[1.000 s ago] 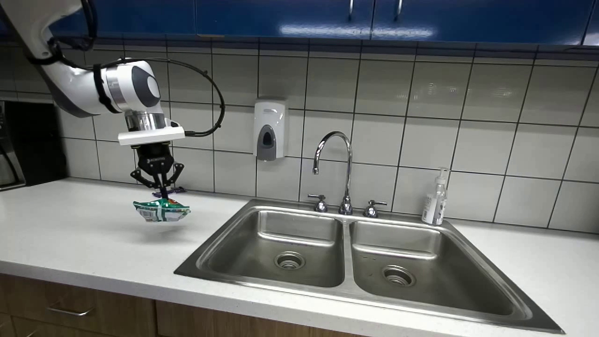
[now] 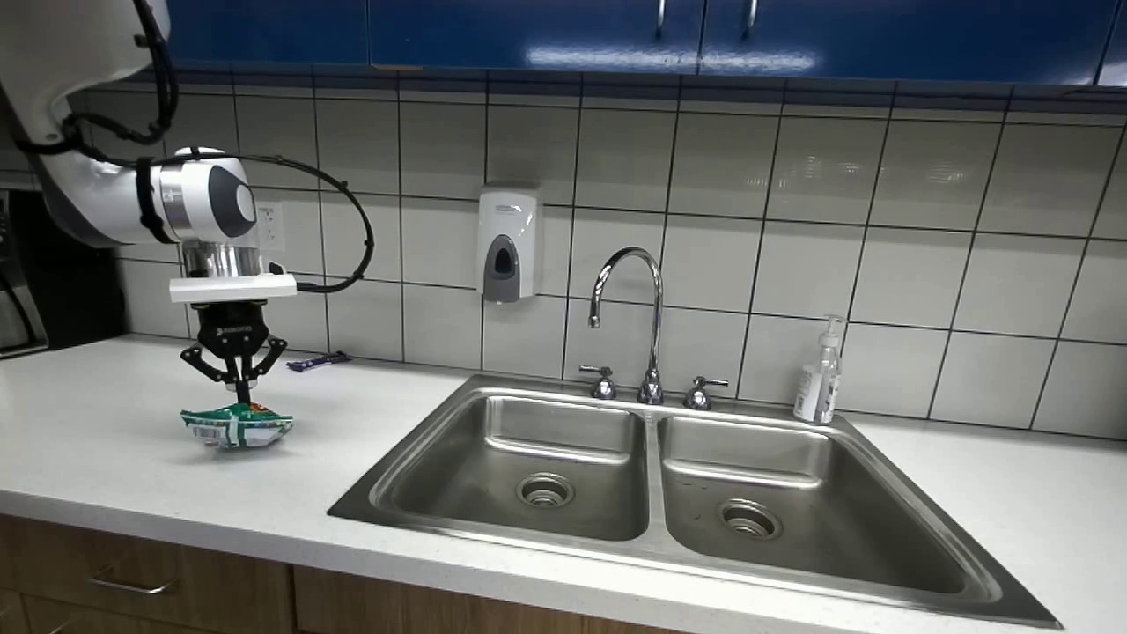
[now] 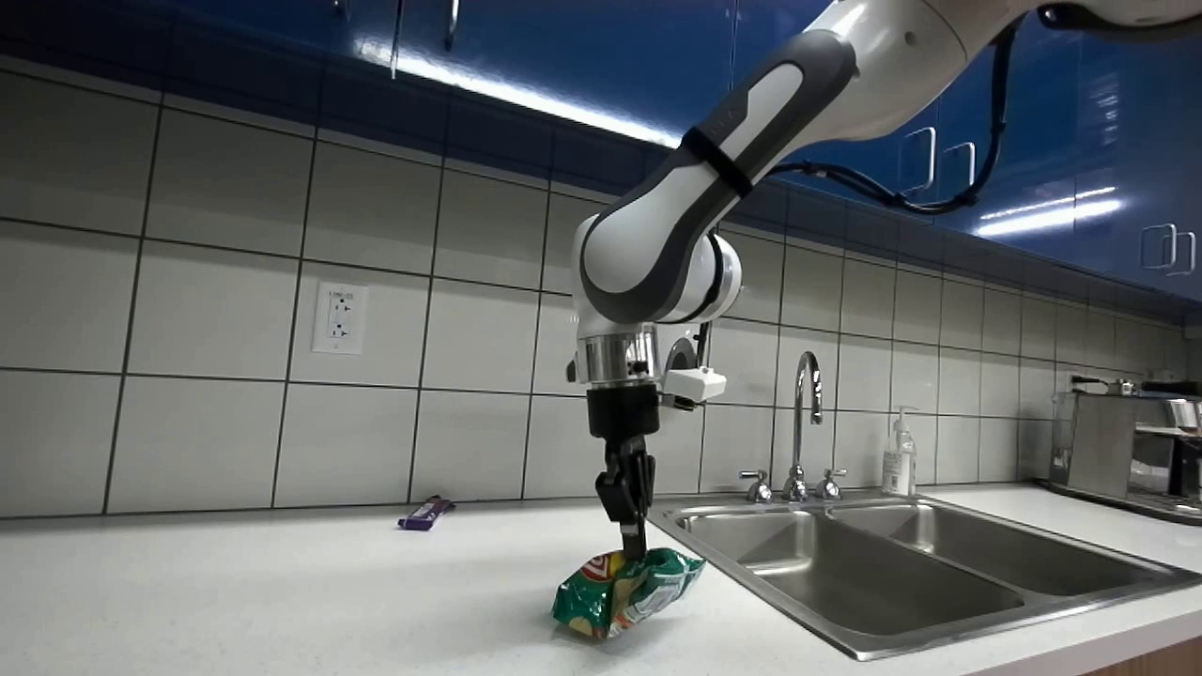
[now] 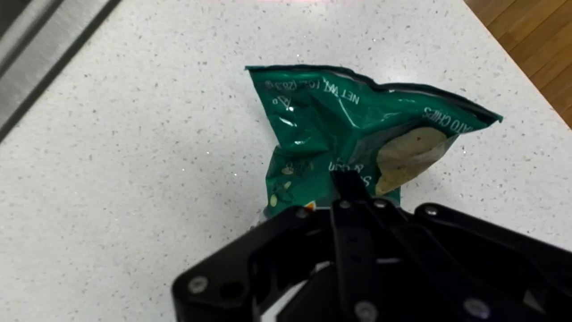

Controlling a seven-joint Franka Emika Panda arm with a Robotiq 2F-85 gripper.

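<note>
A green chip bag, crumpled at its middle, hangs from my gripper just above the white counter or touching it; I cannot tell which. My gripper points straight down and is shut on the bag, pinching a fold of its film. From the wrist view, the bag spreads out past the fingertips with its sealed edge away from me, while its near part is hidden under the black fingers. A small purple wrapped bar lies on the counter close to the tiled wall.
The double steel sink is set into the counter on the right, with a faucet behind it. A soap bottle stands at its back corner. A dark appliance is at the far left. The counter around the bag is clear.
The arm has moved left and down, carrying the bag away from the sink and lower toward the counter. The gripper has stayed shut on it, and the purple bar now shows fully.
</note>
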